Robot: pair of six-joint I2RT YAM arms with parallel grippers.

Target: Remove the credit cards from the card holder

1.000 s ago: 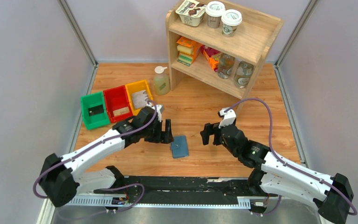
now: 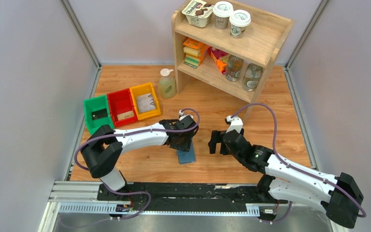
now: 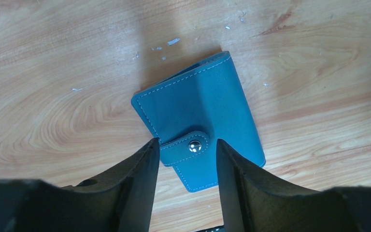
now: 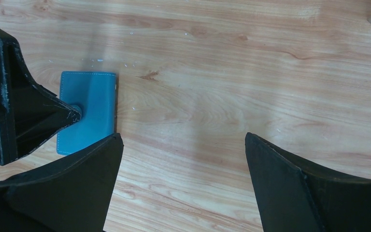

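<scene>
A blue card holder (image 3: pixel 222 111) with a snapped strap (image 3: pixel 179 151) lies closed on the wooden table (image 2: pixel 164 169). My left gripper is directly over it, fingers apart around the strap area with nothing held; whether they touch it is unclear. In the top view it covers the holder's upper part. My right gripper stands open and empty over bare table to the right of the card holder (image 4: pixel 92 121). No cards are visible.
Green (image 2: pixel 91 104), red (image 2: pixel 117 99) and yellow (image 2: pixel 140 89) bins stand at back left, beside a soap bottle (image 2: pixel 167 87). A wooden shelf (image 2: pixel 251 43) with cups, packets and jars stands at the back.
My left gripper has moved right from beside the card holder to over it. The right gripper has shifted only slightly.
</scene>
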